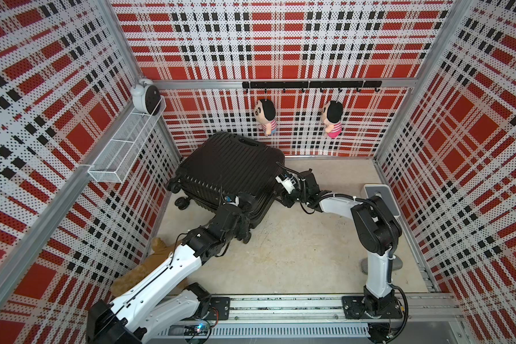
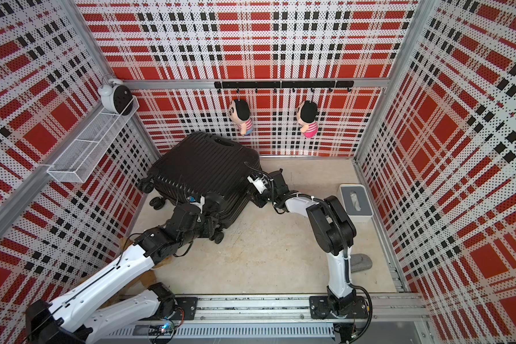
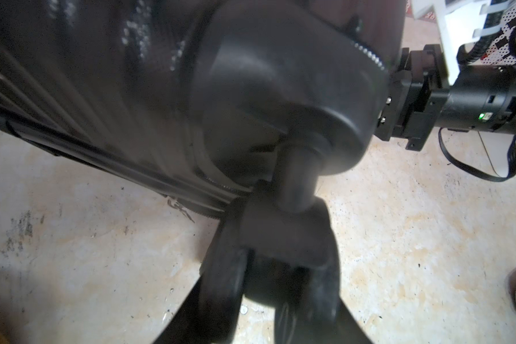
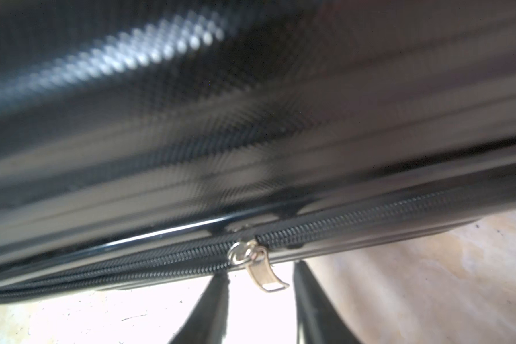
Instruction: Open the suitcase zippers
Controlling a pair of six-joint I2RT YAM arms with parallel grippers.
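Note:
A black ribbed suitcase (image 1: 232, 163) lies flat at the back left. In the right wrist view, a metal zipper pull (image 4: 263, 272) hangs from its side seam. The zipper teeth (image 4: 349, 220) form one band right of the pull and two separated rows to its left. My right gripper stands open, its blurred fingers (image 4: 212, 309) on either side of the pull tab's lower end, with gaps. In the left wrist view, a black caster wheel (image 3: 269, 246) sits between the fingers of my left gripper; whether they press on it cannot be told.
A grey-lined tray (image 2: 355, 203) stands at the right, with a grey object (image 2: 360, 262) in front of it. A brown plush (image 1: 149, 266) lies under the left arm. Bare floor (image 1: 304, 252) stretches across the front middle.

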